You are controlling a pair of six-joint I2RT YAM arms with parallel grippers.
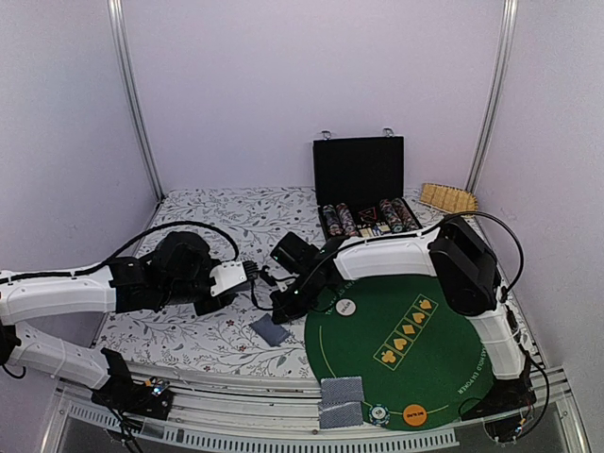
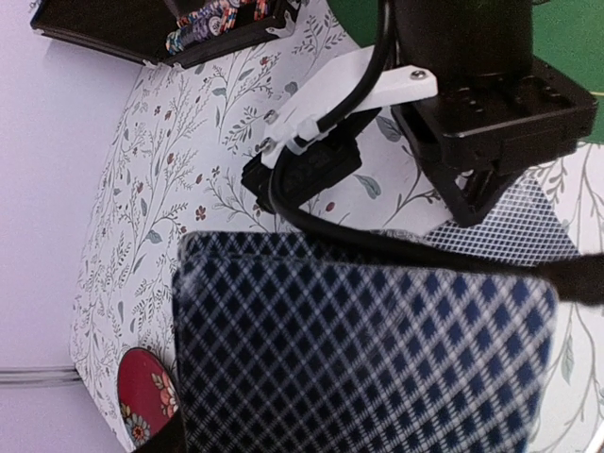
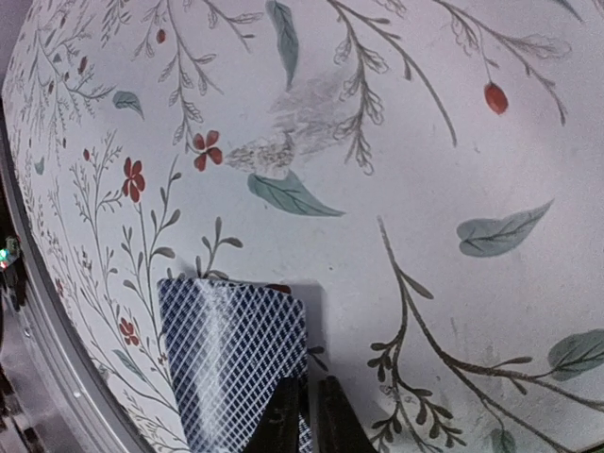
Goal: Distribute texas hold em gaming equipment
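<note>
A deck of blue-and-white patterned cards (image 2: pixel 363 359) fills the lower left wrist view, with my left gripper (image 1: pixel 247 276) shut on it above the cloth. One card with the same pattern (image 1: pixel 271 330) lies flat on the flowered cloth, left of the green poker mat (image 1: pixel 434 368). My right gripper (image 1: pixel 277 315) is down at this card. In the right wrist view its dark fingertips (image 3: pixel 330 411) stand close together at the right edge of the card (image 3: pixel 236 349). Whether the card's edge is between them cannot be made out.
Two cards (image 1: pixel 341 401) lie at the mat's front-left edge, beside a blue chip (image 1: pixel 378 415) and an orange disc (image 1: pixel 414 415). A white disc (image 1: pixel 345 307) lies on the mat. Behind it stand the open chip case (image 1: pixel 359 170) and a wicker tray (image 1: pixel 447 197).
</note>
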